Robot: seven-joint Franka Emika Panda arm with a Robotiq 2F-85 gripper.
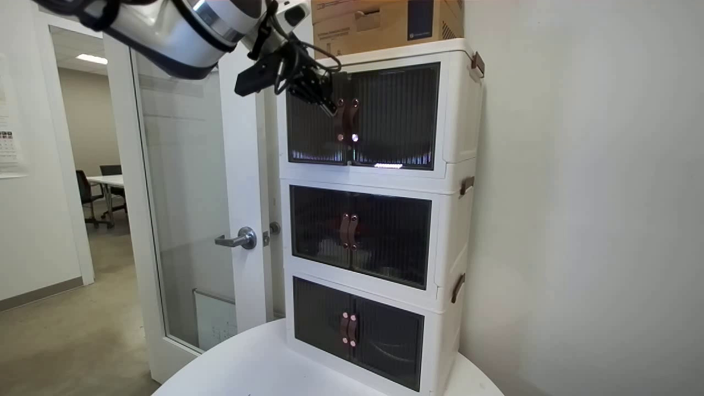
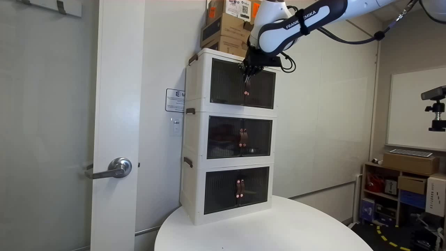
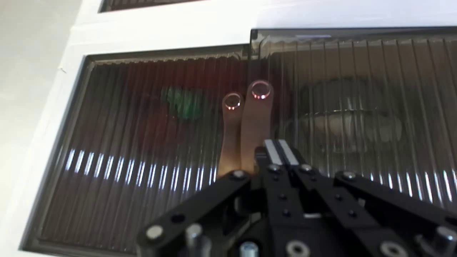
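Note:
My gripper (image 1: 333, 113) points down in front of the top box's dark ribbed doors, close to their brown strap handles (image 1: 355, 120). In exterior view 2 the fingertips (image 2: 246, 79) hang just above the lower handle studs. The wrist view shows the two pale finger pads (image 3: 272, 152) together, shut with no object between them. They sit by the left strap handle (image 3: 257, 124), whose upper part is hidden in the wrist view. There the right door (image 3: 364, 55) stands offset from the left door (image 3: 128, 85). Blurred red and green shapes show behind the left door.
Below are a middle box (image 1: 361, 271) and a bottom box (image 1: 432, 350), doors shut, stacked on a round white table (image 1: 264, 359). Cardboard boxes (image 2: 225, 27) stand on top. A glass-panelled door with a lever handle (image 1: 245, 238) is on the left.

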